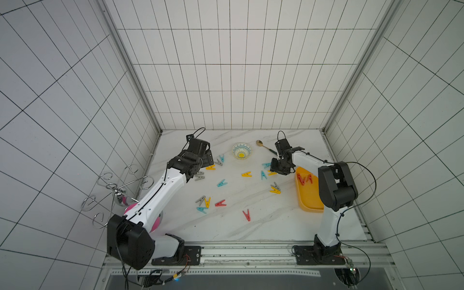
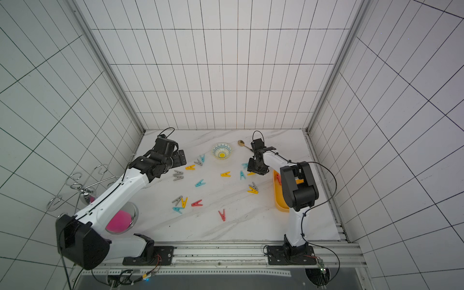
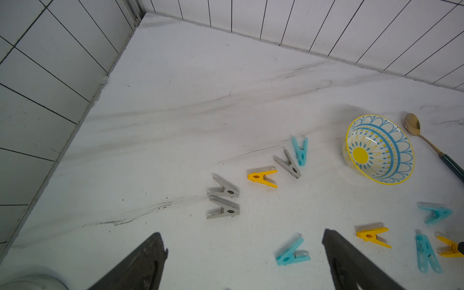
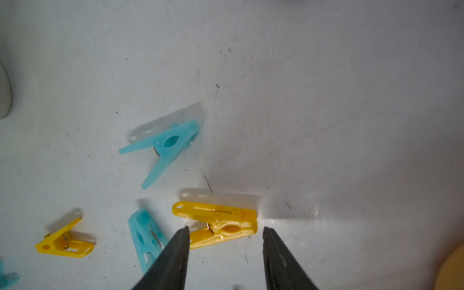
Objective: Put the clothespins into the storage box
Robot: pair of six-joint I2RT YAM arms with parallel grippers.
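Clothespins in yellow, blue, grey and red lie scattered over the white table. My right gripper is open above a yellow clothespin [image 4: 232, 225]; in the right wrist view the pin's closed end shows between the fingers, apart from the right one. One blue clothespin [image 4: 169, 145] lies behind it, and another blue clothespin [image 4: 143, 236] is partly covered by the left finger. The orange storage box [image 1: 305, 205] stands at the right with red clothespins [image 1: 301, 179] inside. My left gripper hangs open at the left, nothing held; grey clothespins [image 3: 223, 207] lie ahead of it.
A patterned bowl [image 3: 379, 149] and a spoon [image 3: 447, 162] sit towards the back. At the left edge is a metal rack [image 1: 116, 188] beside something pink [image 2: 118, 221]. The table's back left is bare.
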